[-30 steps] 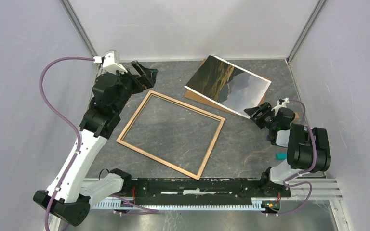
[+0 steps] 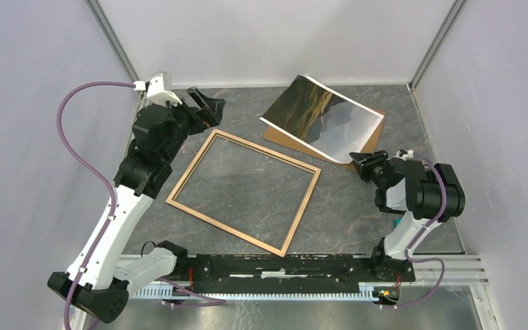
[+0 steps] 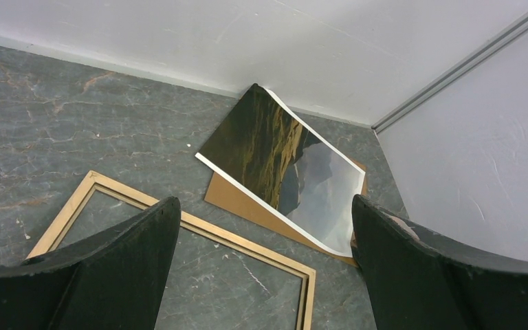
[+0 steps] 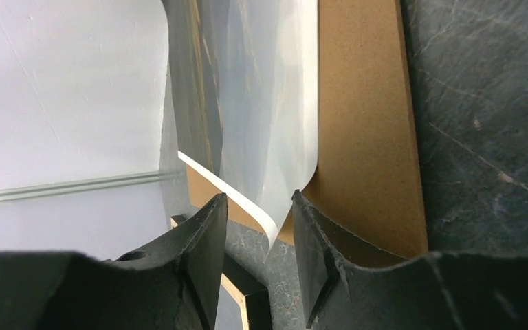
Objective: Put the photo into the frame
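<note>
The photo [image 2: 323, 120], a dark landscape with a white border, lies askew over a brown backing board [image 2: 285, 139] at the back right. Its near corner is between the fingers of my right gripper, where the border bends upward. A gap still shows between those fingers, so the fingers are part open; whether either one touches the photo I cannot tell. The empty wooden frame [image 2: 246, 191] lies flat at centre left, bare table showing inside it. My left gripper [image 2: 210, 106] hangs open above the frame's far left corner, nothing between its fingers.
White walls [image 2: 268, 41] close in the back and sides. A teal object [image 2: 397, 223] is partly hidden under the right arm. Grey tabletop [image 2: 340, 213] is free between the frame and the right arm.
The photo's near corner has shifted slightly left lately. The photo has slid a little to the left and back. The left arm is still.
</note>
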